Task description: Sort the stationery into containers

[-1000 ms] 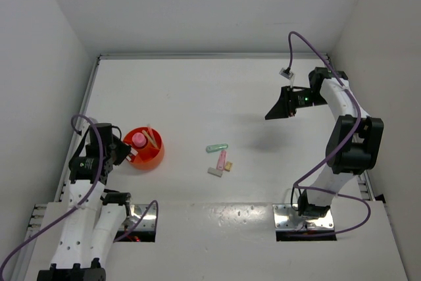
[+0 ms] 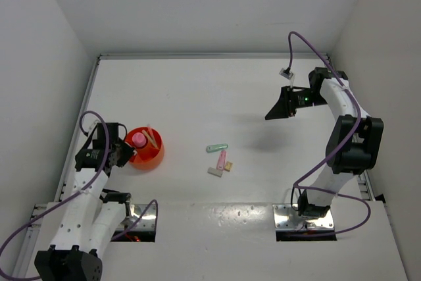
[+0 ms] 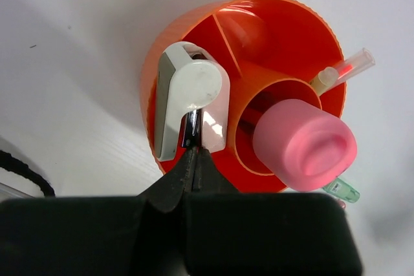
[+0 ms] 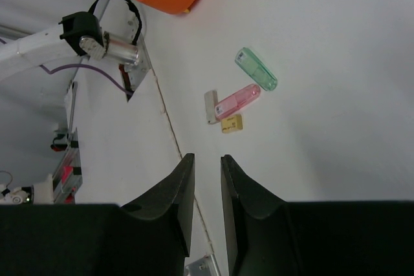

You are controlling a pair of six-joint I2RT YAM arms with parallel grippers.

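An orange organizer cup stands at the left of the table. In the left wrist view it holds a pink cylinder, a white stapler-like item and clear tubes. My left gripper is shut at the white item; I cannot tell anything between its fingertips. On the table centre lie a green item, a pink item, a grey block and a small yellow block. My right gripper hangs at the right, slightly open and empty.
The back of the white table is clear. Walls enclose the left, back and right sides, and metal arm mounts sit at the front edge.
My left arm has shifted slightly right and toward the back at the cup. The right arm and loose items have not visibly moved.
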